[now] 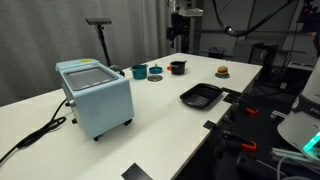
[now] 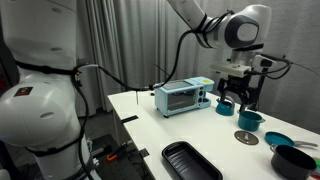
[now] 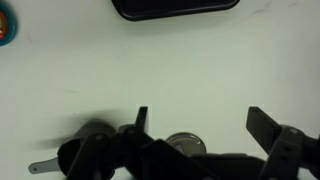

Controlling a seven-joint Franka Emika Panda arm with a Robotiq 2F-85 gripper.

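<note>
My gripper is open in the wrist view, its two fingers wide apart with nothing between them. In exterior view 2 the gripper point(image 2: 233, 100) points down above the table near the cookware. Below it in the wrist view lie a round metallic lid point(image 3: 186, 143), partly covered by the gripper's body, and a blurred dark pot point(image 3: 95, 128) with a grey handle. A black rectangular tray point(image 2: 190, 163) lies empty on the white table. The light blue toaster oven point(image 1: 98, 100) stands on the table, left in exterior view 1.
Teal pots point(image 1: 139, 72) sit toward the back, with a black pot point(image 2: 292, 162) and a teal pan point(image 2: 284, 141) nearby. A burger-like item point(image 1: 222, 72) rests at the far right. White table point(image 1: 160, 125) is bare between toaster oven and tray.
</note>
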